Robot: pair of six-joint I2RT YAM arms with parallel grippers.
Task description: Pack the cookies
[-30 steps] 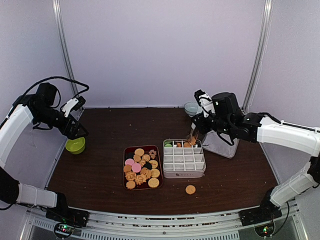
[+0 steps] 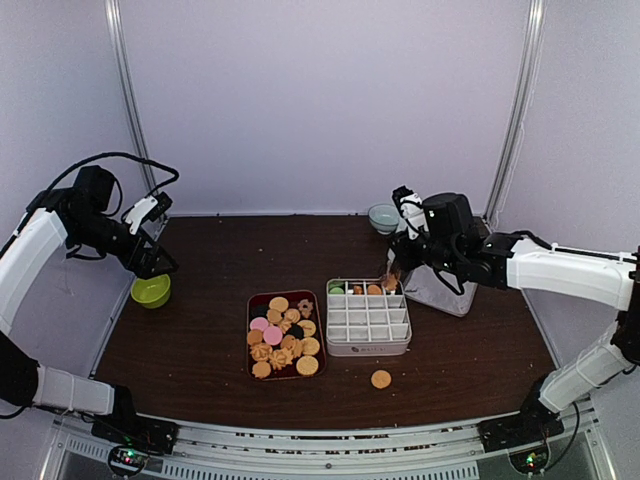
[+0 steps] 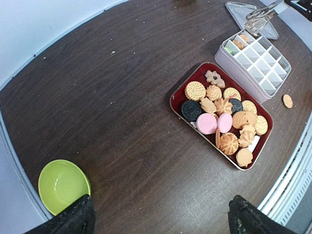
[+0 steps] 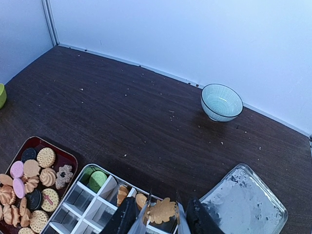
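Observation:
The white compartment box [image 2: 365, 340] holds a green cookie [image 4: 97, 181] and several tan ones along its back row. The red tray [image 2: 253, 345] of mixed cookies sits to its left. My right gripper is over the box's back right corner, holding tongs with a tan cookie [image 4: 163, 208] in their jaws. My left gripper hangs open above the left side of the table, empty. A single round cookie [image 2: 381, 379] lies in front of the box.
A green bowl [image 2: 150, 292] stands at the left, a pale blue bowl [image 4: 222, 102] at the back right. A clear lid [image 4: 243, 204] lies right of the box. The back middle of the table is clear.
My right gripper has shifted slightly right over the box's corner, with the tan cookie in the tongs it holds. The left arm has not moved.

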